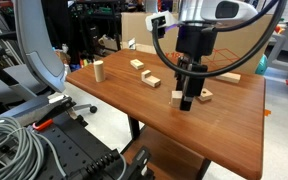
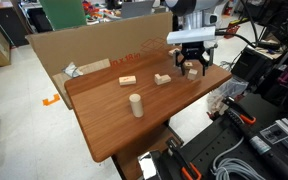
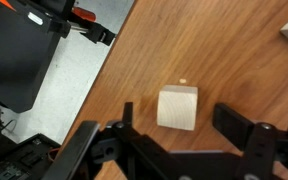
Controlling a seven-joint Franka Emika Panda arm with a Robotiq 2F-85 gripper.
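Observation:
A small pale wooden block [image 3: 177,107] stands on the brown wooden table between the two black fingers of my gripper. In the wrist view a gap shows on each side of it, so the fingers are part open and not clamped on it. Exterior view 1 has the gripper [image 1: 185,104] low over the table, with the pale block [image 1: 177,97] partly hidden by a dark finger. Whether the fingertips touch the tabletop, I cannot tell.
Close behind the gripper lies another light block [image 1: 204,95]. Several more wooden pieces are spread about, among them an upright cylinder [image 1: 99,71] and a flat block [image 1: 152,82]. Bare table [image 1: 236,128] lies toward the front right.

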